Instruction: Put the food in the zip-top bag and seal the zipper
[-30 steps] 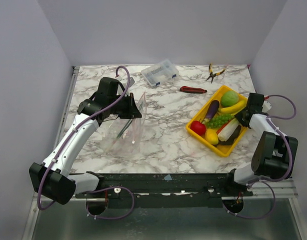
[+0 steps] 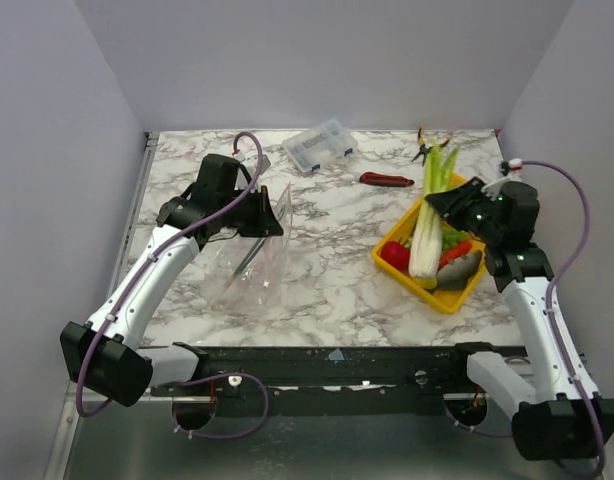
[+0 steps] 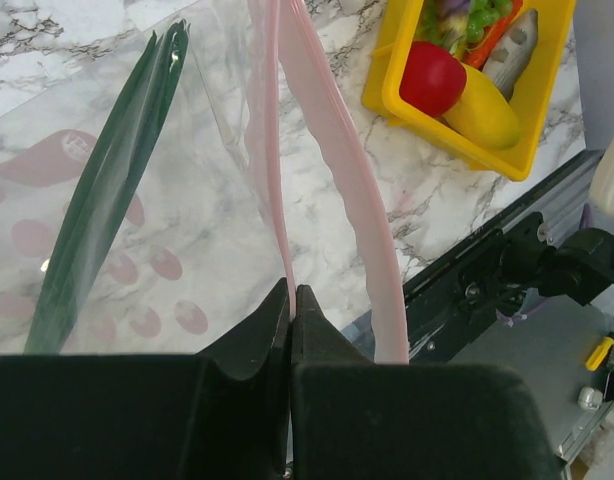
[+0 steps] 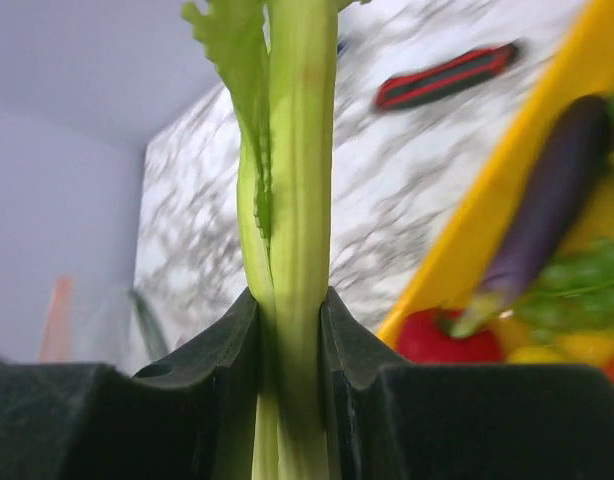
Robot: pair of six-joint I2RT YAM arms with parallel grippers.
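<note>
A clear zip top bag [image 2: 257, 265] with a green strip [image 3: 112, 185] lies at the left of the table. My left gripper is shut on one pinkish edge [image 3: 277, 130] of its mouth, and another edge [image 3: 362, 210] stands apart to the right, so the mouth gapes. Over the yellow bin [image 2: 382, 255], my right gripper is shut on the stalks of a celery bunch [image 4: 297, 170]. The celery's pale base [image 2: 425, 250] points toward the table front, its leaves toward the back. It covers part of the bin in the top view.
Still in the bin are a red tomato-like item [image 2: 395, 254], a purple eggplant [image 4: 547, 200], green grapes [image 4: 577, 285] and a grey fish-like piece [image 2: 459, 270]. A red-black tool [image 2: 385, 180], pliers [image 2: 423, 145] and a clear case [image 2: 320, 147] lie behind. Mid-table is bare.
The celery has risen out of the bin and moved left with my right gripper, now covering the eggplant and bananas from above. My left arm and the bag stay put.
</note>
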